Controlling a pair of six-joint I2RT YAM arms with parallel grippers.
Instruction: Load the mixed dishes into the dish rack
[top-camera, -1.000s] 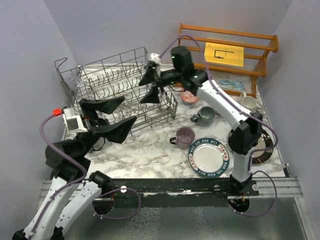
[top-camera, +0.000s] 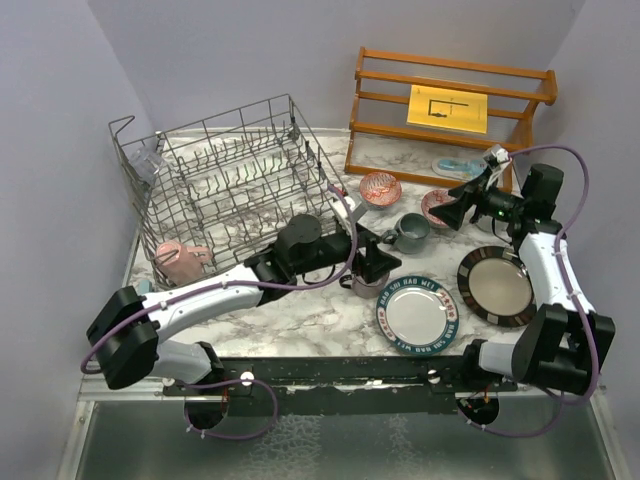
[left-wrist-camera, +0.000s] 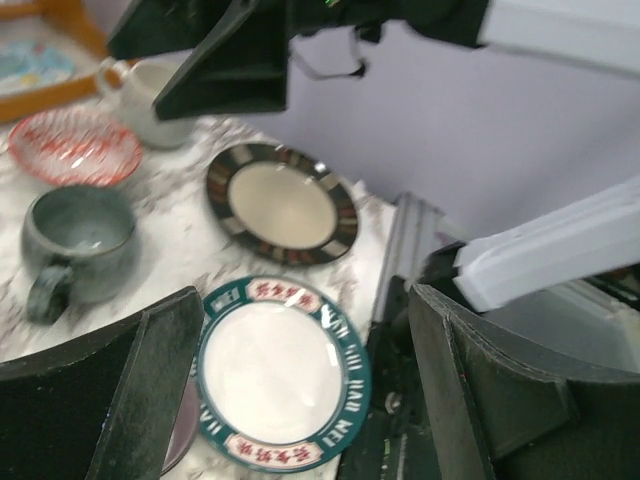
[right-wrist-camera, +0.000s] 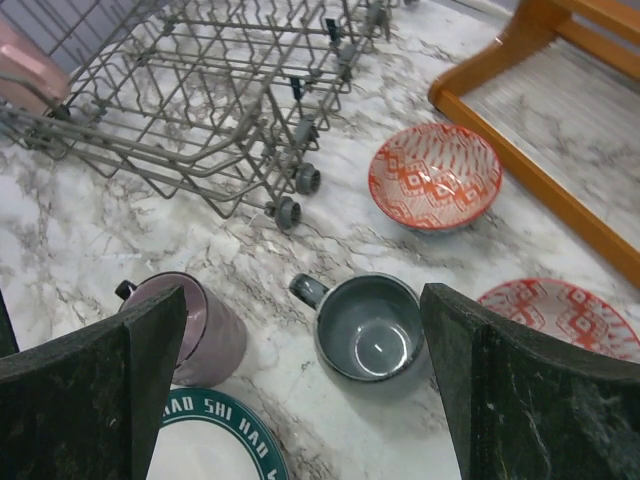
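Note:
Above the mauve mug (right-wrist-camera: 213, 330), my left gripper (top-camera: 385, 249) hangs part open with nothing between its fingers. The green-rimmed plate (top-camera: 418, 315) lies just right of that mug. A grey-green mug (top-camera: 411, 233) stands behind them, its handle pointing left. My right gripper (top-camera: 463, 194) is open and empty over the red-patterned bowls; one bowl (top-camera: 380, 189) shows fully, the other (right-wrist-camera: 563, 318) partly. A dark-rimmed plate (top-camera: 497, 286) lies at the right, near a white mug (left-wrist-camera: 153, 100). In the wire dish rack (top-camera: 168, 159) are a pink mug (top-camera: 181, 262) and a clear glass (top-camera: 148, 163).
A wooden rack (top-camera: 364, 128) with a yellow card (top-camera: 448, 108) stands at the back right. Blue and white items lie beneath it. Marble counter shows free in front of the dish rack; walls close off both sides.
My left gripper has swung right from the dish rack's front to the mauve mug, and the pink mug now shows in the rack. My right gripper has moved right, away from the rack.

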